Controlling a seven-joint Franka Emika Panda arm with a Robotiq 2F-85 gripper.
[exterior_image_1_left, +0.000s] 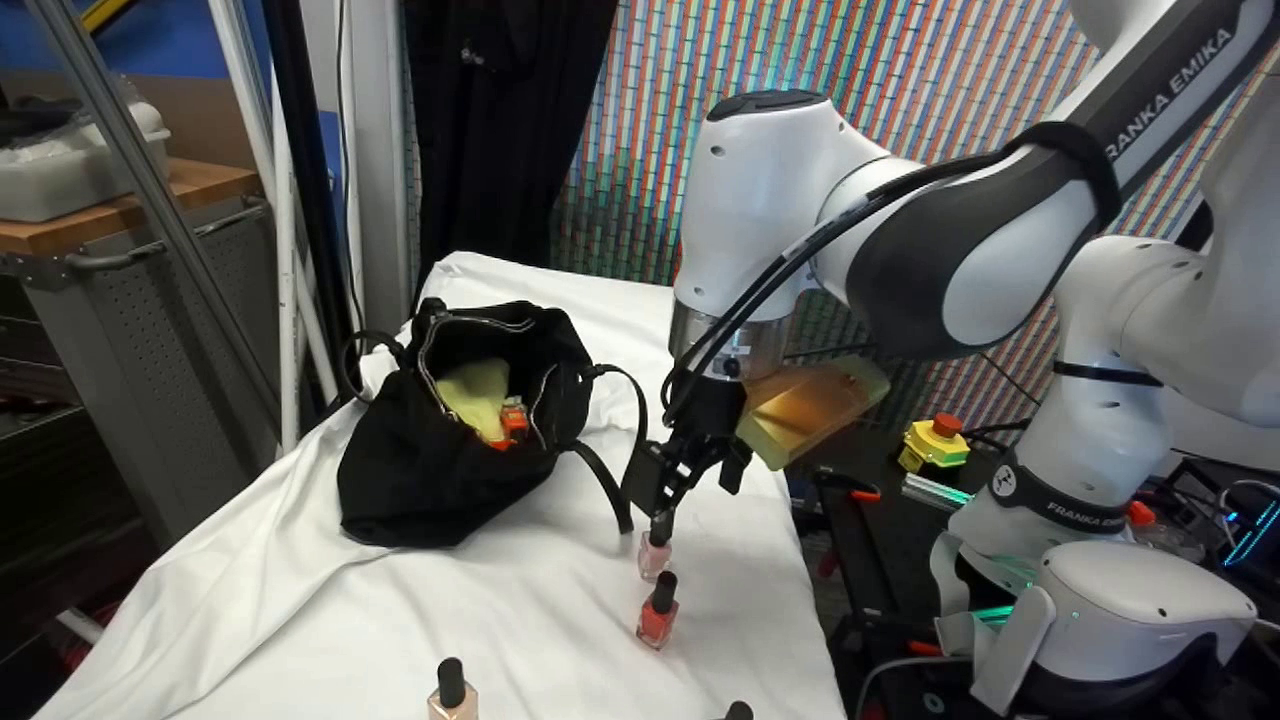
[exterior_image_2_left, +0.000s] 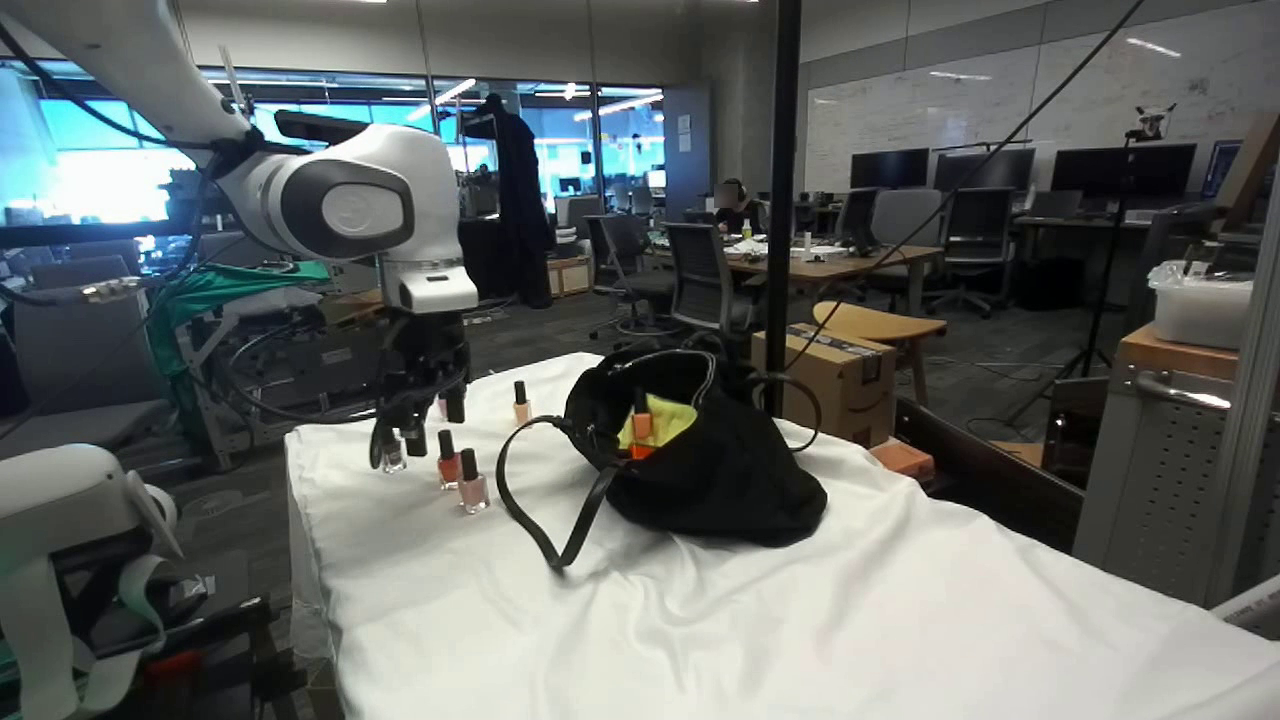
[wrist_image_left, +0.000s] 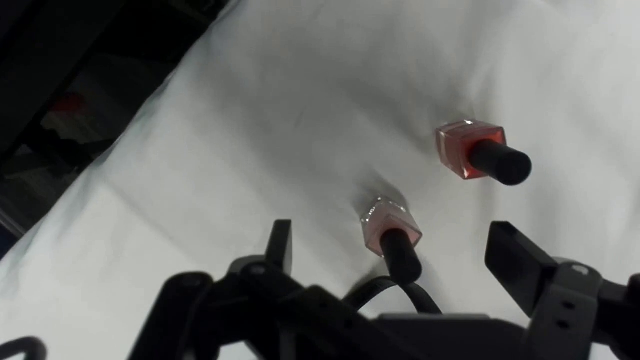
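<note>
A pale pink nail polish bottle (wrist_image_left: 390, 222) with a black cap stands upright on the white cloth. In the wrist view it appears between the spread fingers of my open gripper, which grip nothing. Just beside it stands a red bottle (wrist_image_left: 460, 150), also black-capped. The first exterior view shows my gripper (exterior_image_1_left: 689, 482) low over the cloth, close to the pink bottle (exterior_image_1_left: 653, 559), with the red bottle (exterior_image_1_left: 656, 622) nearer the camera. A black bag (exterior_image_1_left: 444, 468) lies open, with yellow material (exterior_image_1_left: 477, 394) and an orange bottle (exterior_image_1_left: 515, 418) inside.
A peach bottle (exterior_image_1_left: 452, 708) and another dark cap (exterior_image_1_left: 739, 712) show at the near edge. One bag handle (exterior_image_1_left: 606, 480) loops over the cloth close to the pink bottle. Clear cloth (exterior_image_2_left: 780, 636) spreads in front of the bag in the second exterior view.
</note>
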